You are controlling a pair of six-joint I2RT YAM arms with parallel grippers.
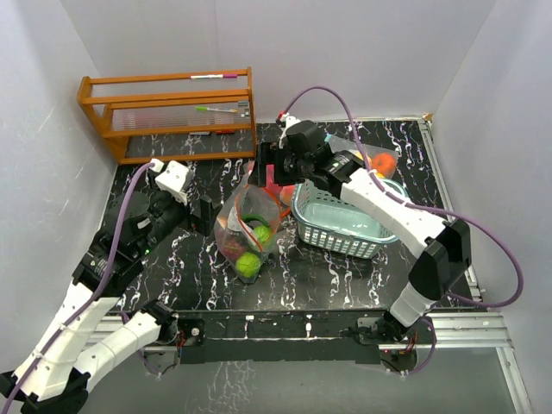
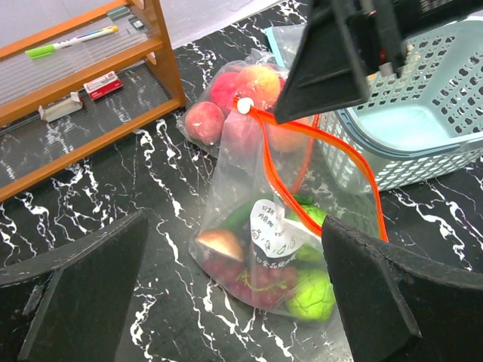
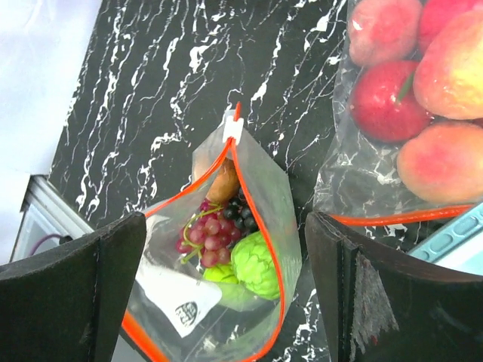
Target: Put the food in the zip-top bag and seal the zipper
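The zip bag (image 2: 249, 226) stands on the marble counter holding green produce (image 2: 309, 294), grapes (image 3: 215, 237) and an onion (image 2: 219, 245); its orange zipper rim gapes wide, with a white slider (image 3: 232, 128) at one end. My open right gripper (image 1: 269, 159) hangs over that slider corner, empty; in its wrist view the slider lies below, between and beyond the fingers. My left gripper (image 1: 203, 216) is open and empty just left of the bag. A second bag of peaches (image 2: 241, 90) lies behind the first.
A plastic basket (image 1: 345, 233) sits right of the bag, with more fruit in a bag (image 1: 375, 159) at its back. A wooden rack (image 1: 172, 159) stands at the back left. The left part of the counter has some bare room.
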